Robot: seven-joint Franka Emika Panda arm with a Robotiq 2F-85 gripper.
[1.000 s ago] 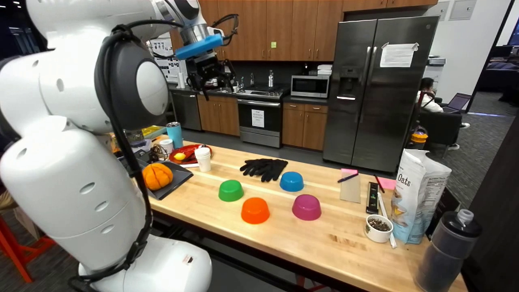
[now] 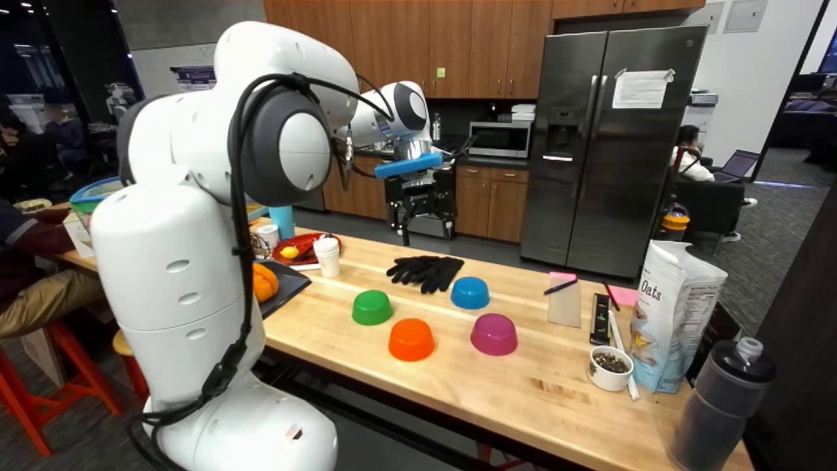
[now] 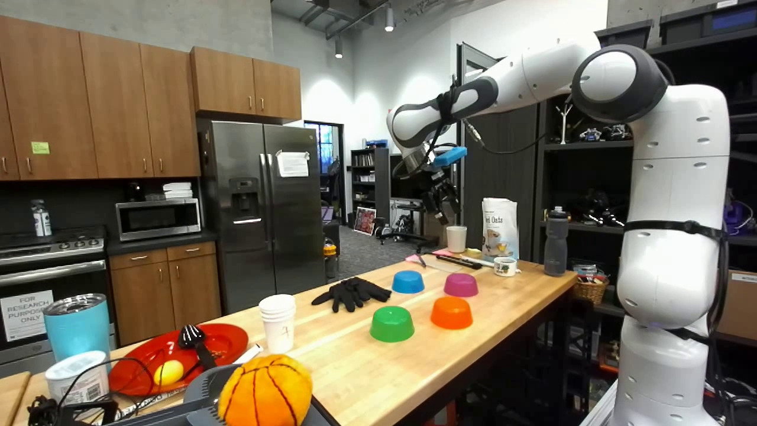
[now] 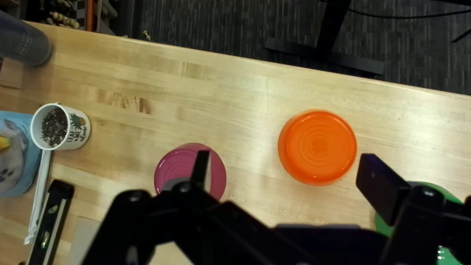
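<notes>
Four colours of upturned bowl rest on the wooden table: green (image 2: 372, 307), orange (image 2: 412, 339), blue (image 2: 471, 293) and magenta (image 2: 494, 334). High above the tabletop hangs my gripper (image 2: 425, 227), open and empty. In the wrist view its two fingers (image 4: 383, 187) are spread wide; the orange bowl (image 4: 317, 147) shows beyond the gap, well below. The left finger covers part of the magenta bowl (image 4: 212, 176), and the right one hides much of the green bowl (image 4: 441, 194). The blue bowl is out of the wrist view.
Black gloves (image 2: 427, 271) lie behind the bowls. White paper cups (image 2: 327, 258) and a red plate (image 3: 230, 339) stand at one end. A planter cup (image 2: 609, 369), oats bag (image 2: 675, 314) and tall bottle (image 2: 722, 408) occupy the other. The table's front strip is bare.
In exterior view 1 the arm has swung to the right and come lower, bringing my gripper over the table's middle. Bowls and other tabletop things stay where they were.
</notes>
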